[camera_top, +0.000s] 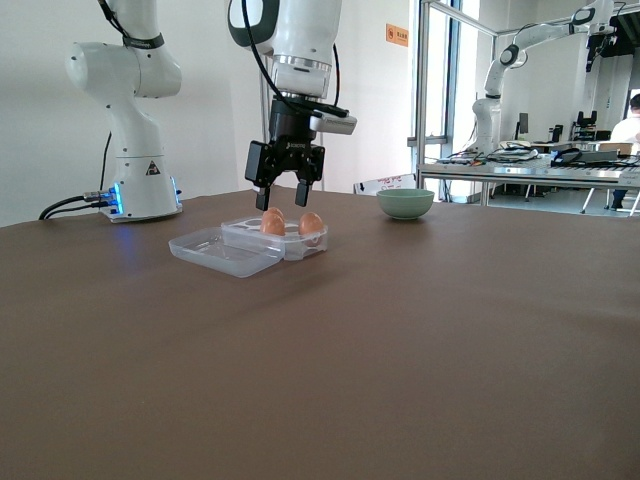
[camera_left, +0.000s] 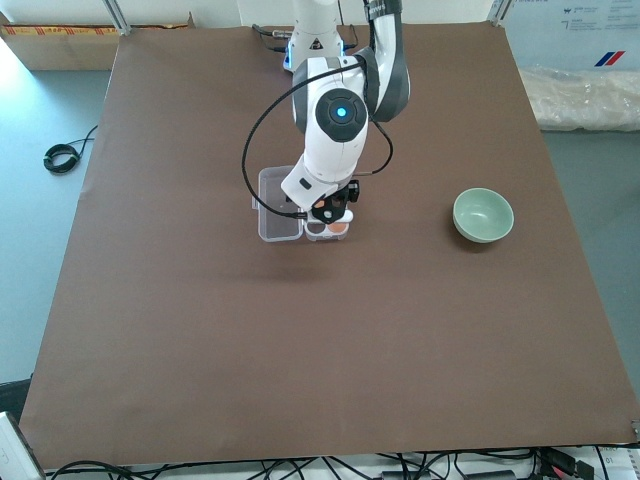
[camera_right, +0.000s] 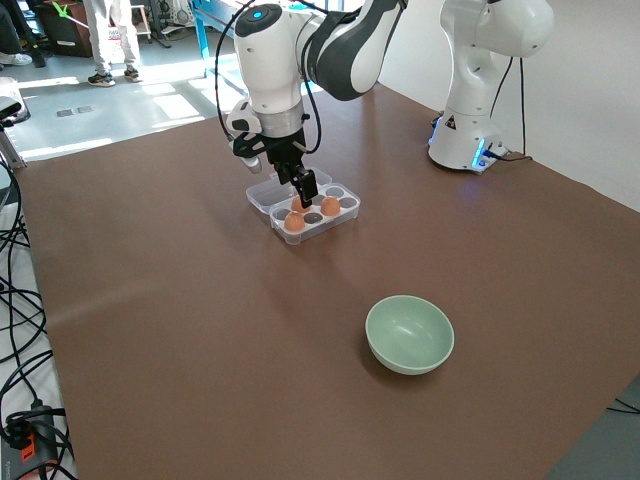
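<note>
My black gripper (camera_top: 282, 198) hangs open above a clear plastic egg box (camera_top: 300, 247), its fingertips apart with nothing seen between them. In the right view the box (camera_right: 320, 222) holds several brown eggs, including one egg (camera_right: 294, 222) near the front, and its lid (camera_top: 215, 255) lies open beside it. In the left view the gripper (camera_left: 330, 208) largely hides the eggs. A pale green bowl (camera_left: 483, 215) stands empty to the right of the box in that view, apart from it.
The brown tabletop (camera_left: 320, 340) is clear in front of the box and bowl. A second white arm (camera_top: 140, 170) stands at the back. Cables run along the near table edge.
</note>
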